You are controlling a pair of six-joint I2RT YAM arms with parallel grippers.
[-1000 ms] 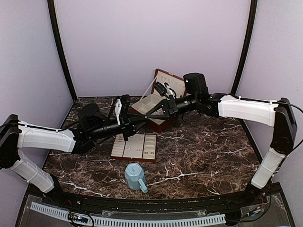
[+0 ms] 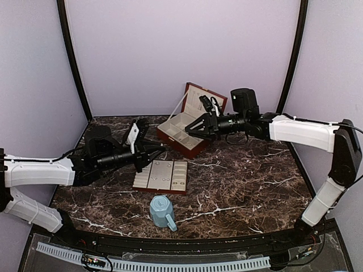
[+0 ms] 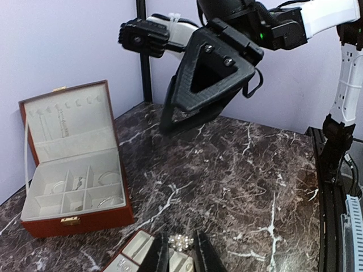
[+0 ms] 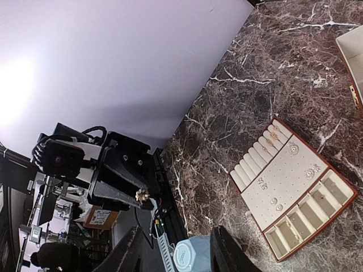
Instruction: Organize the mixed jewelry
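Observation:
My left gripper is shut on a small beaded jewelry piece (image 3: 181,242), silvery in the left wrist view. The same piece (image 4: 142,195) looks gold at that gripper's tip in the right wrist view. My right gripper (image 2: 190,130) stands open with nothing between its fingers, in front of the jewelry box. The red-edged flat tray (image 4: 278,184) has ring slots, a pad with several earrings and small compartments; some slots hold rings. Behind it, the red jewelry box (image 3: 96,224) is open, with jewelry in some compartments and a chain hanging in its lid.
A blue mug (image 2: 160,211) lies in front of the tray, its handle toward the lower right. The marble table is clear to the right. The two grippers are apart above the tray and box.
The grippers, which met over the tray, have drawn apart: left arm leftward with the jewelry piece, right arm slightly right. Mug, tray and box are unmoved.

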